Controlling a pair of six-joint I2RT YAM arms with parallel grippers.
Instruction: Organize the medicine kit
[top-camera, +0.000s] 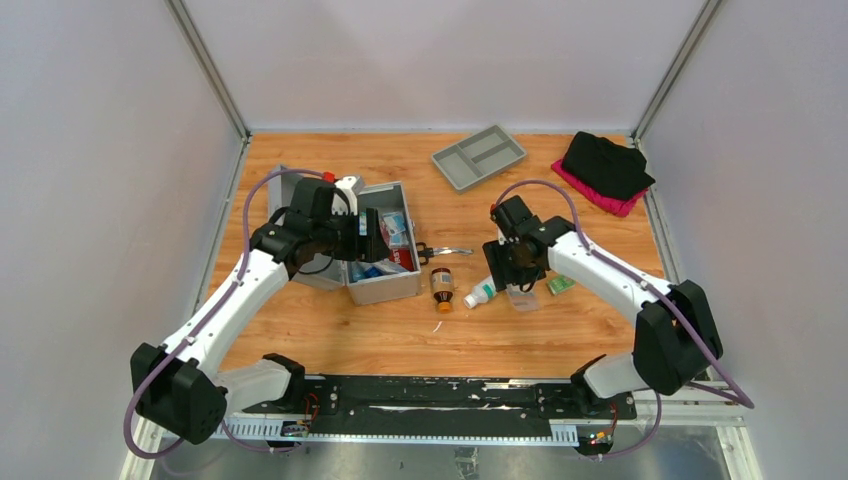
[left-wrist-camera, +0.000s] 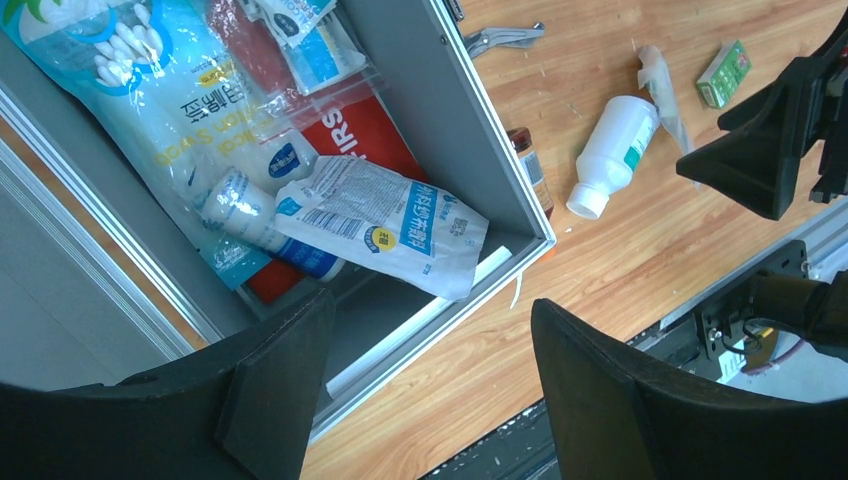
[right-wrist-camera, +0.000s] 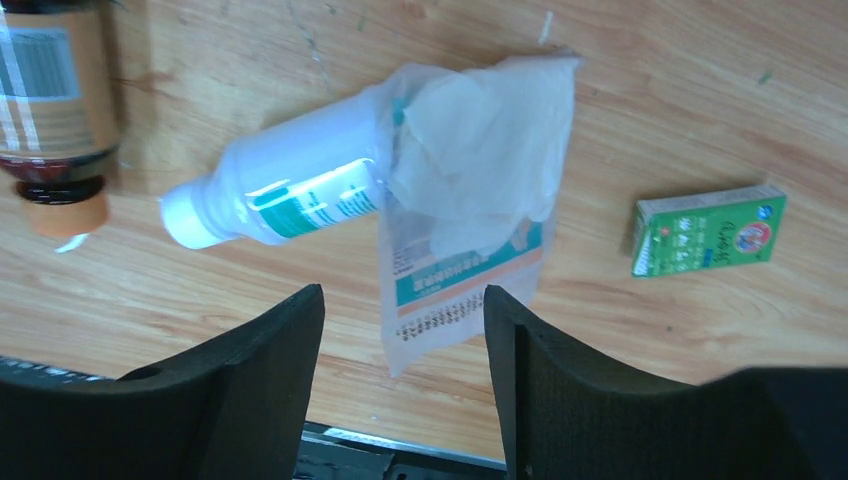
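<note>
The grey medicine box (top-camera: 388, 290) stands open on the table, lid to its left. Inside lie a white-and-blue packet (left-wrist-camera: 385, 225), a cotton swab bag (left-wrist-camera: 150, 110) and other packs. Over the box my left gripper is open and empty. Above a clear bag with white contents (right-wrist-camera: 470, 150) hangs my right gripper, open, nothing between its fingers. That bag touches a white bottle (right-wrist-camera: 300, 180) lying on its side. A brown bottle (top-camera: 442, 288), scissors (top-camera: 448, 250) and a small green box (right-wrist-camera: 708, 230) lie around them.
A grey divided tray (top-camera: 462, 175) rests at the back. Black cloth (top-camera: 606, 166) on pink cloth (top-camera: 618, 207) lies at the back right. Bare wood shows between the tray and the scissors and along the table's front.
</note>
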